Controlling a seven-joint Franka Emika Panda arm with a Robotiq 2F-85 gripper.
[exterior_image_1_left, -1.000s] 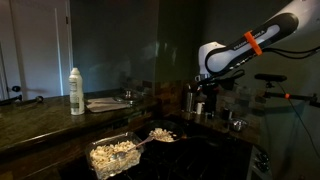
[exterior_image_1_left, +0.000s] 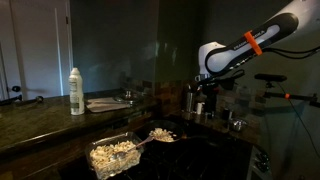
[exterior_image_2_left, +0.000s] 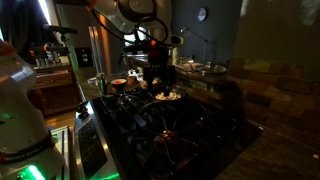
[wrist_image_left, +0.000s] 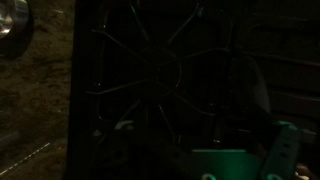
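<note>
My gripper (exterior_image_1_left: 204, 86) hangs above the far right part of the stove in exterior view 1. It is dark there, and whether its fingers are open or shut cannot be made out; nothing held can be seen. A clear glass dish (exterior_image_1_left: 112, 158) filled with pale chopped food stands at the front left of the stove. Behind it sits a dark pan (exterior_image_1_left: 176, 127) with similar pale food (exterior_image_1_left: 162, 134) in it. A light-coloured utensil (exterior_image_1_left: 138, 146) extends from the dish toward the pan. In the wrist view, a bare burner grate (wrist_image_left: 158, 78) lies below the gripper.
A white bottle (exterior_image_1_left: 76, 92) stands on the left counter (exterior_image_1_left: 40, 122), near stacked flat items (exterior_image_1_left: 106, 104). Several containers (exterior_image_1_left: 200, 106) stand at the back right. A wall rises behind the stove.
</note>
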